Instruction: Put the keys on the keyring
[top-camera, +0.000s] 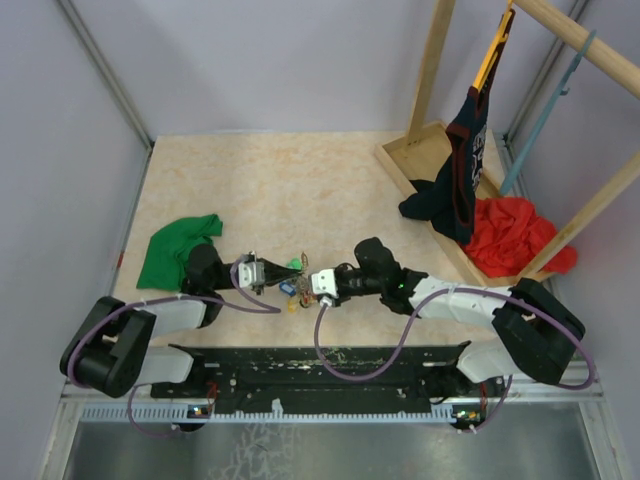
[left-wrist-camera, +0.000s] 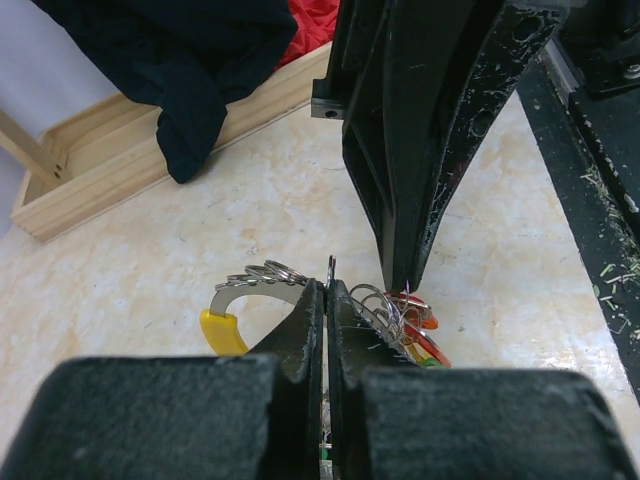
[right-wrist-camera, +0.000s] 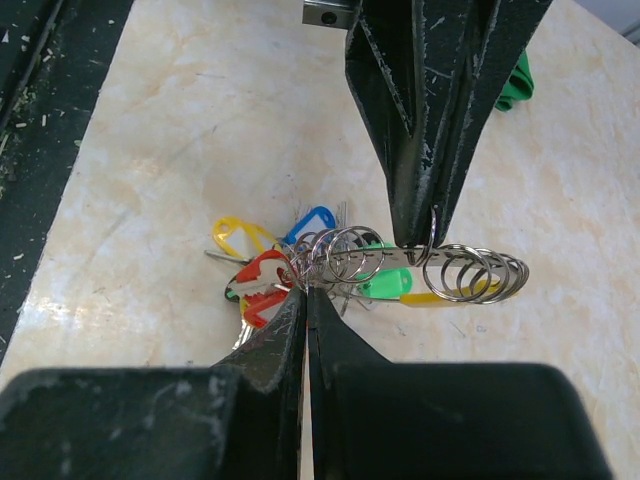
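A bunch of keys with coloured heads (right-wrist-camera: 385, 283) and wire rings (right-wrist-camera: 470, 270) sits between the two grippers near the table's front middle. In its wrist view my left gripper is shut at the bunch, its tips on a thin metal piece beside the coiled rings. My right gripper is shut too, its tips among the rings by the red key head (right-wrist-camera: 262, 280); whether it pinches a ring cannot be told. Yellow, blue and green key heads show behind them.
A green cloth (top-camera: 175, 255) lies at the left. A wooden stand (top-camera: 400, 160) with a dark hanging bag (top-camera: 460, 170) and red cloth (top-camera: 520, 240) occupies the right. The back middle of the table is clear.
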